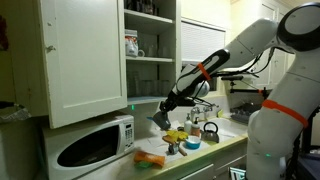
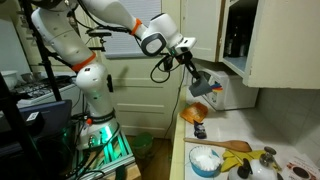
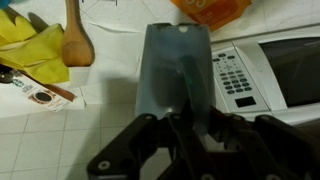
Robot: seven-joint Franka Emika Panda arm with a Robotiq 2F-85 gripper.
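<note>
A grey, cup-like container [image 2: 205, 81] hangs tilted in the air above the counter, with my gripper [image 2: 191, 66] shut on it. In exterior view 1 the same container [image 1: 160, 121] shows small and dark below the gripper [image 1: 169, 107], to the right of the microwave. The wrist view looks down along the container [image 3: 165, 75], whose smooth grey side fills the middle. What it holds, if anything, is not clear. An orange cloth-like item [image 1: 149, 158] lies on the counter below, apart from the container.
The white microwave [image 1: 92, 148] stands close by, beneath a white cabinet [image 1: 85, 60]. A wooden spoon [image 3: 77, 45] and yellow cloth [image 3: 35, 50] lie on the counter. A dark kettle [image 1: 210, 130] and a blue bowl [image 2: 206, 159] stand farther along.
</note>
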